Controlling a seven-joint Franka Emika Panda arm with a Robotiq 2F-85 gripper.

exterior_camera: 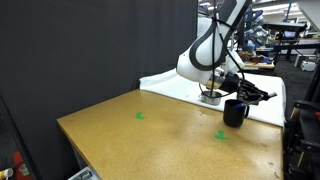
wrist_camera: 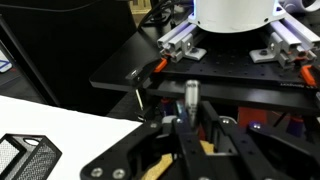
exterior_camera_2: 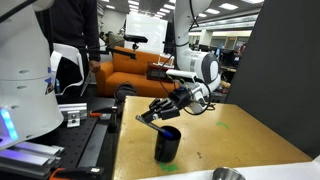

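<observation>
A stick-like object, apparently a marker, with a grey shaft (exterior_camera_2: pixel 150 121) and a blue end, tilts down into the mouth of the black mug (exterior_camera_2: pixel 166 149) in exterior view 2. My gripper (exterior_camera_2: pixel 160 108) is shut on it just above the mug. The wrist view shows the marker's grey end (wrist_camera: pixel 192 100) pointing up between the dark fingers. In exterior view 1 the black mug (exterior_camera: pixel 235 115) stands upright on the wooden table, with blue showing at its opening. Whether the blue end touches the mug's inside cannot be seen.
A silver bowl (exterior_camera: pixel 210 97) stands behind the mug, on or beside the white surface (exterior_camera: pixel 160 84). Green patches (exterior_camera: pixel 139 115) mark the wooden tabletop (exterior_camera: pixel 130 140), which is mostly clear to the left in exterior view 1. A dark wall (exterior_camera: pixel 90 55) runs behind.
</observation>
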